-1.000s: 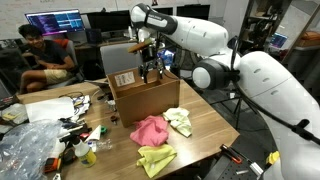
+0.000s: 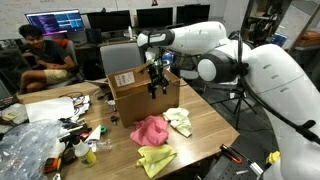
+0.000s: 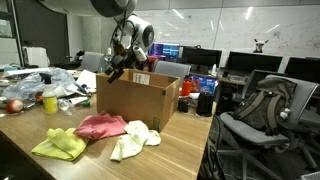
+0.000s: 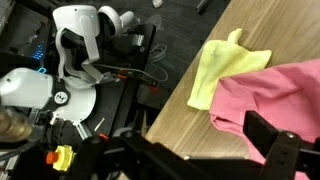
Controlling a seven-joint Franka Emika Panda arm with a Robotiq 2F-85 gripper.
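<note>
My gripper (image 2: 158,88) is open, fingers pointing down, in front of the upper part of the brown cardboard box (image 2: 130,106); nothing shows between them. On the table before the box lie a crumpled pink cloth (image 2: 151,131), a yellow cloth (image 2: 155,160) nearer the front edge and a white cloth (image 2: 178,121) to the right. In the wrist view the pink cloth (image 4: 280,95) spreads under the right finger, well below it, with the yellow cloth (image 4: 225,68) beyond. The white cloth is not seen there. The box's inside is mostly hidden.
Left of the cloths stand a white-topped yellow bottle (image 3: 50,101) and a plastic bag (image 2: 30,148), amid clutter. A bare strip of table (image 2: 205,135) lies right of the cloths. Behind, a person (image 2: 43,58) sits at the left.
The gripper has come down and toward the table's front, from over the box to before its upper front side. The cloths and box have not moved.
</note>
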